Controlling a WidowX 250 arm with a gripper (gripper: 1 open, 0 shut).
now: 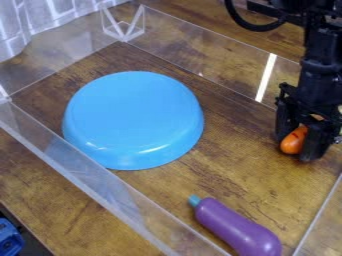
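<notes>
The black gripper [302,125] hangs down at the right of the wooden floor, over a small orange object [291,144]. Its fingers surround part of the orange object, though whether they grip it cannot be made out. A blue upturned bowl or disc [132,117] lies left of centre. A purple eggplant-like object [235,225] lies at the bottom centre.
Clear plastic walls [80,190] border the wooden area along the left and back. Bare wood lies between the blue disc and the gripper.
</notes>
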